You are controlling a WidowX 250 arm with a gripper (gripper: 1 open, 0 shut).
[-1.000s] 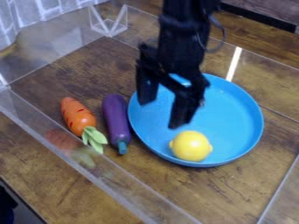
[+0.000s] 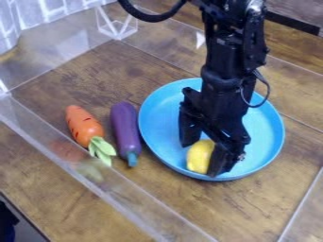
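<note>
My black gripper [image 2: 209, 142] is low inside a blue plate [image 2: 259, 156], open, with its fingers around a yellow object [image 2: 199, 157], which looks like a lemon and is partly hidden by them. Whether the fingers touch it is unclear.
An orange carrot with a pale green top [image 2: 86, 129] and a purple eggplant-like object [image 2: 125, 130] lie left of the plate on the wooden table [image 2: 151, 213]. Clear plastic edges run along the left. The front of the table is mostly clear.
My gripper has moved down and toward the front of the plate, from above its back part to around the yellow object, which it now partly covers.
</note>
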